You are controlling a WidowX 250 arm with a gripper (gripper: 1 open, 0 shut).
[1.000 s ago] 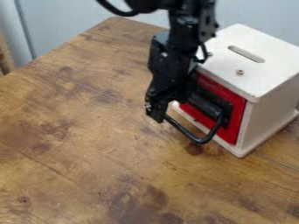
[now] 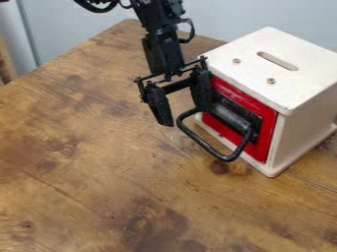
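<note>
A white wooden box [image 2: 283, 74] with a red front panel [image 2: 263, 118] stands at the right. A black door frame with a bar handle [image 2: 211, 146] juts from the lower front. My black gripper [image 2: 172, 99] is at the box's left front, above the handle. Its fingers are open.
The wooden table [image 2: 79, 167] is bare across the left and front. A pale wall stands behind it at the back.
The arm's upper part has shifted left and back, uncovering more of the box top. The gripper has moved slightly left, away from the red front. The box looks unchanged.
</note>
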